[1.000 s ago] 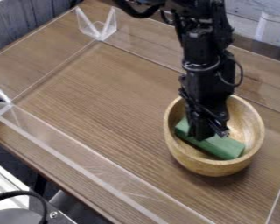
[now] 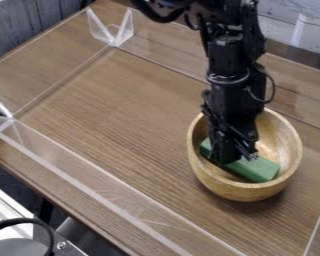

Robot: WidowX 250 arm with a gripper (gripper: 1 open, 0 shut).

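A wooden bowl (image 2: pixel 282 176) sits at the right of the table, with a green block (image 2: pixel 255 168) lying inside it. My black gripper (image 2: pixel 224 152) reaches down from the top into the left part of the bowl, its tip at the block's upper-left end. The gripper looks shut; whether anything is between its fingertips is hard to see, as they partly cover that end of the block.
The wooden table (image 2: pixel 103 100) is mostly bare across the middle and left. Clear plastic pieces stand at the back left and left edge. Black cables lie at the bottom left corner.
The gripper has shifted very slightly left and down within the bowl; the bowl and block look almost unmoved.
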